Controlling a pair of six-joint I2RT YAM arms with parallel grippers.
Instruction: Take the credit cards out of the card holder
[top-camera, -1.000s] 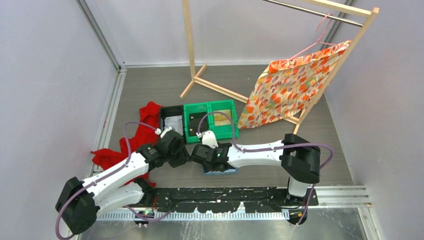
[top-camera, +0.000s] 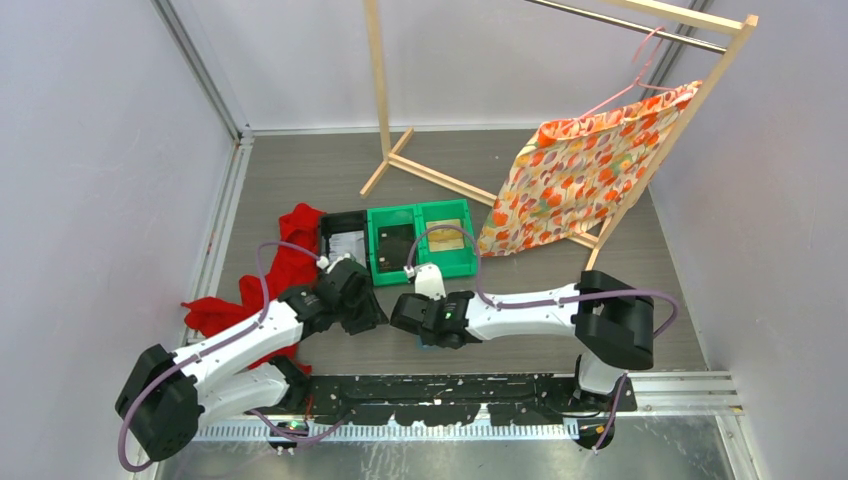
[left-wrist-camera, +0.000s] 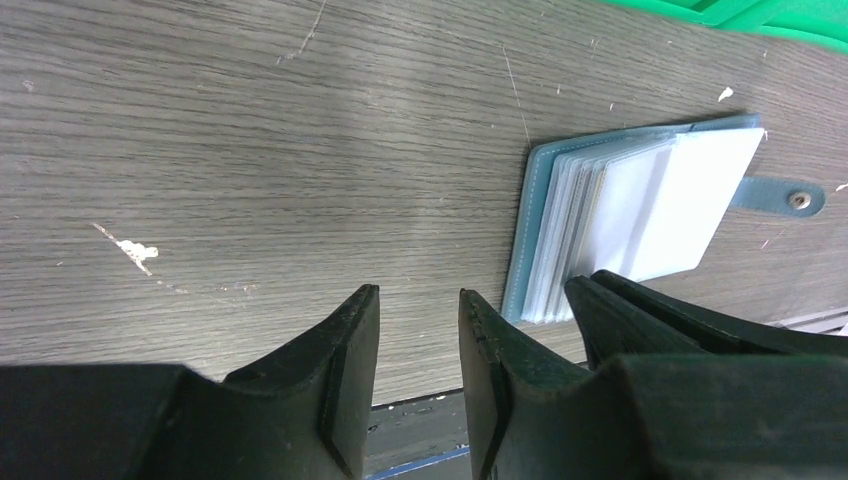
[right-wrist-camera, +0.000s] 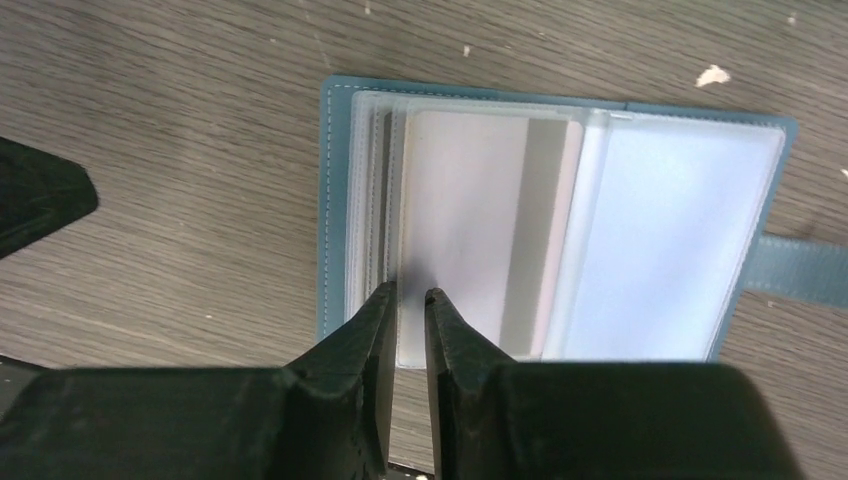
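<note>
The blue card holder (right-wrist-camera: 338, 200) lies open on the floor, its clear sleeves (right-wrist-camera: 460, 180) and white inner flap (right-wrist-camera: 670, 220) facing up. My right gripper is over the sleeves' near-left part, its fingers nearly together on a thin sleeve edge; the grip itself is hard to make out. In the left wrist view the same holder (left-wrist-camera: 540, 200) is at right, with a dark finger of the right gripper against its pages. My left gripper stands part open to the holder's left, with bare floor between its fingers. From above, the arms mostly cover the holder.
Behind the arms sits a green case (top-camera: 457, 262) with a black compartment (top-camera: 345, 222). A red cloth (top-camera: 285, 270) lies left, under the left arm. An orange patterned cloth (top-camera: 590, 170) hangs on a wooden rack (top-camera: 440, 178) at back right. Floor at right is mostly clear.
The right arm has shifted slightly right, and the left arm has edged right too. Less of the blue holder shows below the right gripper from above.
</note>
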